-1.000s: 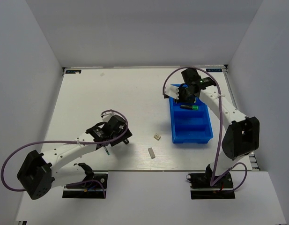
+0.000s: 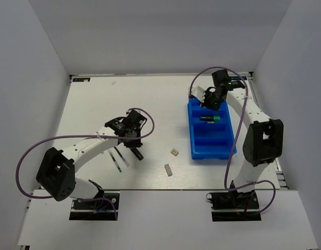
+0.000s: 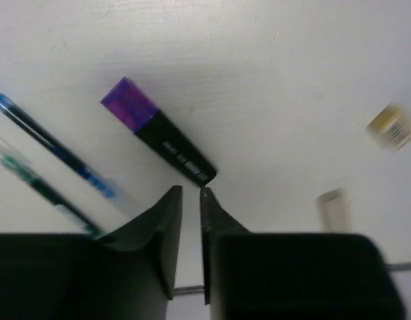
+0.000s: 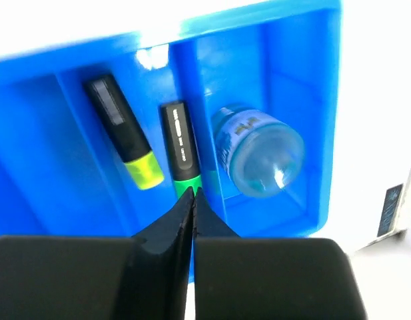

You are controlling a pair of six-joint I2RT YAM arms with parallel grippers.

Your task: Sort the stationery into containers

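Note:
My left gripper is part open with nothing between its fingers, over a purple-capped black marker [image 3: 172,150], a blue pen [image 3: 55,147] and a green pen [image 3: 38,187]. A small tan block [image 2: 174,151] and a grey eraser [image 2: 168,169] lie to their right. My right gripper is shut, empty, over the blue compartment container [image 2: 212,155]. In it, a yellow-capped black marker [image 4: 115,120] and a green-capped one [image 4: 180,143] share a compartment; a blue-labelled jar [image 4: 258,150] lies in the end one.
The white table [image 2: 98,94] is clear at the back left, but not between the left arm and the container. The container stands at the right side, near the table's edge.
The left gripper has moved back, uncovering more of the pens in the top view. The right gripper has shifted right and slightly back over the container.

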